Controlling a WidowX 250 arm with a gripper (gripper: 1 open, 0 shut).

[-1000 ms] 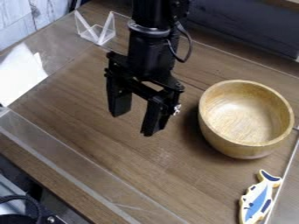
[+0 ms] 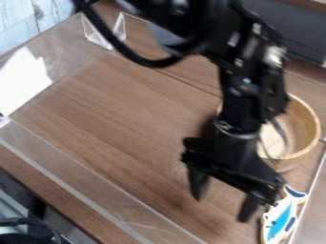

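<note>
My black gripper (image 2: 223,195) hangs low over the wooden table (image 2: 102,124) at the lower right, blurred by motion, its fingers apart with nothing seen between them. Just to its right lies a flat blue-and-white fish piece (image 2: 280,221), close to the fingertips. Behind the arm a round wooden bowl (image 2: 299,133) is mostly hidden.
A white sheet (image 2: 19,81) lies at the left edge, and a clear stand (image 2: 105,33) is at the back left. Cables and dark items fill the lower left corner off the table. The table's middle left is clear.
My gripper has moved down and to the right, toward the fish piece, and now covers much of the bowl. The fish piece has stayed in place.
</note>
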